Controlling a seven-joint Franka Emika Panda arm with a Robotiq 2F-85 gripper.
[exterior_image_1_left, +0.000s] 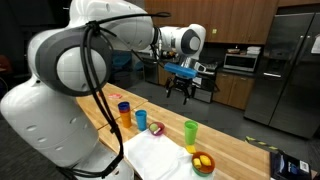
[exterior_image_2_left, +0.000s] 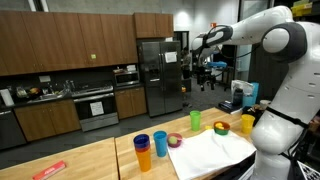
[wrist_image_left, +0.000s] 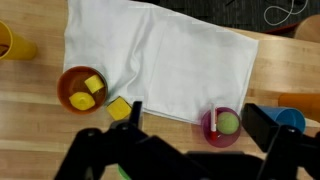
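Note:
High above the table my gripper (exterior_image_1_left: 178, 88) hangs open, nothing between its fingers, with the white cloth (wrist_image_left: 165, 65) spread below. In the wrist view a brown bowl (wrist_image_left: 64, 92) on the left holds yellow pieces. Just outside it on the wood lies a yellow block (wrist_image_left: 119, 108). A purple-pink bowl (wrist_image_left: 209, 134) at the lower right contains a round green thing and a white-and-red stick-like thing. Behind the cloth stands a green cup (exterior_image_1_left: 190, 132), partly hidden by my gripper in the wrist view.
Blue cups (exterior_image_1_left: 141, 119) and orange cups (exterior_image_1_left: 124, 111) stand at the table's left. A yellow cup (wrist_image_left: 14, 45) is at the wrist view's upper left. Most of the cloth is bare, as is the wooden table (exterior_image_1_left: 240, 155) right of the bowls. A person stands behind the table.

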